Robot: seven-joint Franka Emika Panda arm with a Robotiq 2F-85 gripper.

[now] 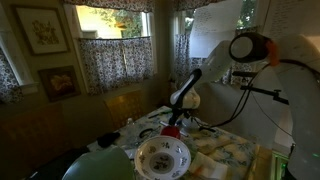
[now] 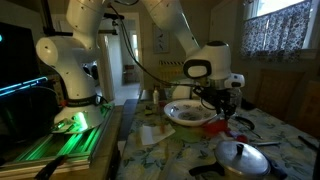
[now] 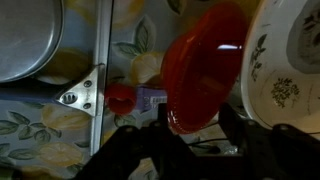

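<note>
A red bowl (image 3: 208, 62) lies under my hand in the wrist view, its near rim between the dark fingers. My gripper is shut on that red bowl. From the second exterior view, the gripper (image 2: 222, 108) reaches down to the red bowl (image 2: 214, 127), which sits low at the table. The same red bowl (image 1: 170, 131) shows small behind the white bowl in the first exterior view. Part of the grip is hidden by the dark fingers.
A large patterned white bowl (image 2: 180, 118) stands right beside the red one. A lidded metal pot (image 2: 242, 159) is on its other side, a long metal utensil (image 3: 101, 60) between them. The patterned tablecloth (image 2: 150, 160) has free room at the front.
</note>
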